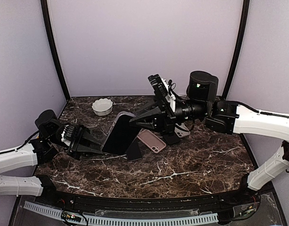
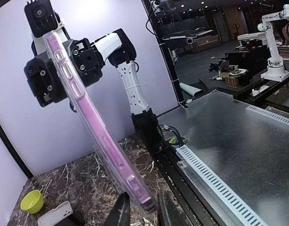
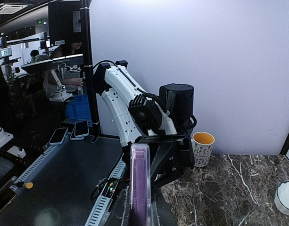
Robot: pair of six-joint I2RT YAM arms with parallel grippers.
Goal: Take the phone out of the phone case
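A pink phone [image 2: 94,117] in a clear case [image 2: 50,40] is held in the air, tilted, its dark screen [image 1: 119,135] showing in the top view. My right gripper [image 1: 136,123] is shut on the cased phone near its upper right edge. In the right wrist view the phone's narrow side [image 3: 141,183] stands upright between the right fingers. From the left, my left gripper [image 1: 101,147] reaches the lower left corner of the phone. Its fingers are part open, with that corner at the gap; whether either finger touches it I cannot tell.
Below the held phone, another pink phone [image 1: 152,141] and dark flat items lie on the marble table [image 1: 182,165]. A white bowl [image 1: 103,105] stands at the back left. An orange-lined cup [image 3: 202,148] stands near the left arm. The table's front is clear.
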